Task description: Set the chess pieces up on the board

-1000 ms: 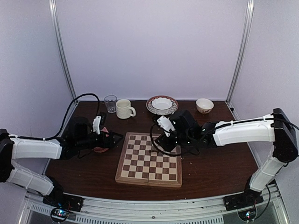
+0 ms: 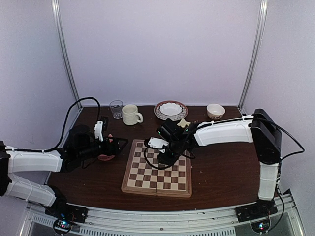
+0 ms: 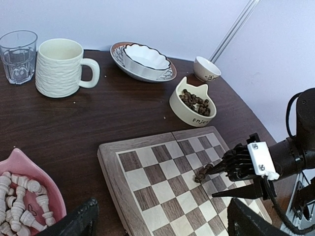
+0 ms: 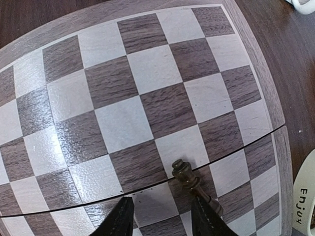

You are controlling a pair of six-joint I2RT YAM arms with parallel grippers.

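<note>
The wooden chessboard (image 2: 147, 179) lies centre of the table. A single dark piece (image 4: 184, 174) lies on its side on the board. My right gripper hovers just beside it, fingers apart, one partly over the piece's lower end. My left gripper (image 2: 120, 145) stands open left of the board, above a pink bowl (image 3: 54, 196) of white pieces lying loose. A cream cat-eared bowl (image 3: 189, 115) of dark pieces stands behind the board, largely hidden by the right arm in the top view.
A glass (image 2: 116, 109), a white mug (image 2: 131, 115), a plate (image 2: 162, 111) with a dish and a small bowl (image 2: 215, 111) line the back. The table right of the board is clear.
The right arm has moved left over the board, its gripper turning. The left arm has shifted very slightly.
</note>
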